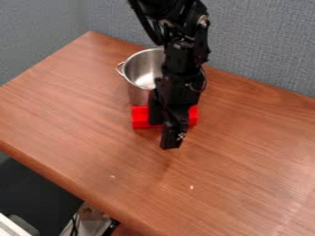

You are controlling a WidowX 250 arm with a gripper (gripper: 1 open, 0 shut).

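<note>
My black gripper (170, 138) hangs low in the middle of the camera view, in front of a red object (140, 117) that shows on both sides of it on the table. Whether its fingers stand apart is hard to make out. Behind them stands a steel pot (138, 74) with a side handle, partly hidden by the arm.
The wooden table (246, 175) is bare to the left, right and front. Grey partition walls (259, 46) stand behind it. A dark gap with cables and pale items lies beyond the near left edge.
</note>
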